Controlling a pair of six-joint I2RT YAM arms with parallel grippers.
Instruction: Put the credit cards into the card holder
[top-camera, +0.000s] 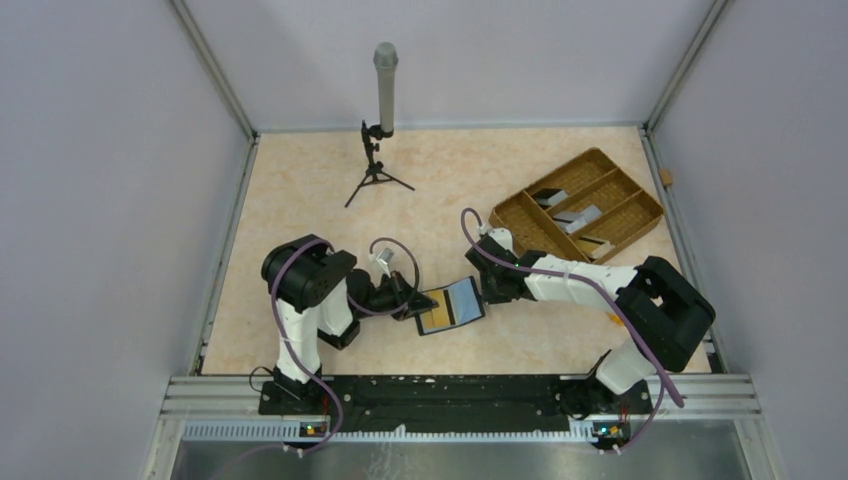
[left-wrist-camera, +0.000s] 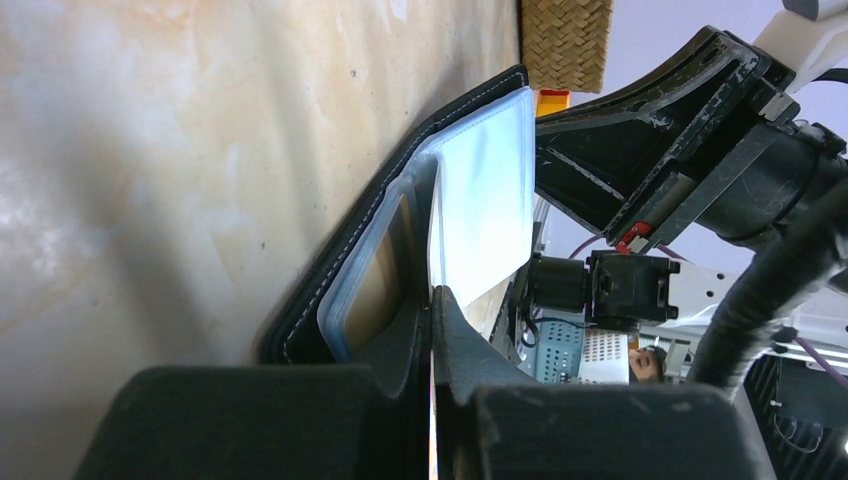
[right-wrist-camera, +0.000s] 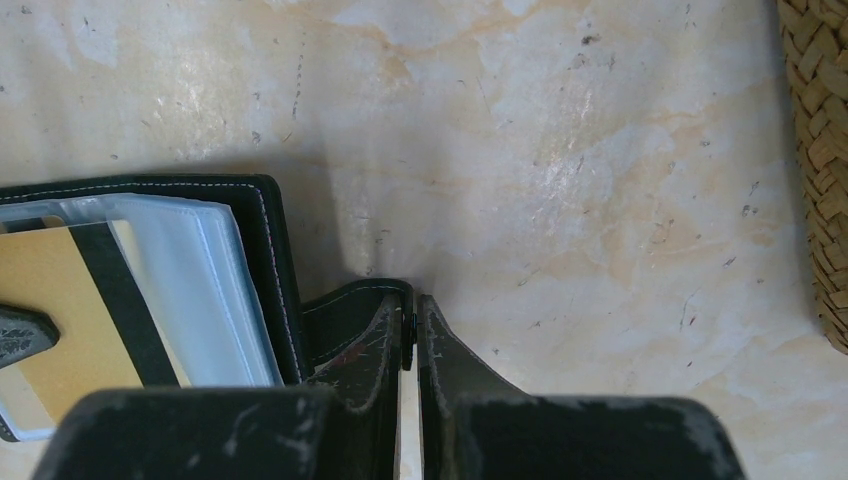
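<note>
The black card holder (top-camera: 481, 305) lies open on the table, its clear sleeves (right-wrist-camera: 225, 285) facing up. A gold card with a dark stripe (right-wrist-camera: 75, 290) sits partly inside a sleeve. My left gripper is shut at the holder's left part with the card's thin edge between its fingers; one of its fingertips (right-wrist-camera: 22, 336) rests over the card's gold face. At the holder's right side, my right gripper is shut on the black strap (right-wrist-camera: 350, 300), which bends up into its tips.
A woven tray (top-camera: 634, 200) with compartments stands at the back right, several cards or card-like packs (top-camera: 578, 218) lying in it. A microphone on a tripod (top-camera: 372, 165) stands at the back left. Bare table lies between tripod and tray.
</note>
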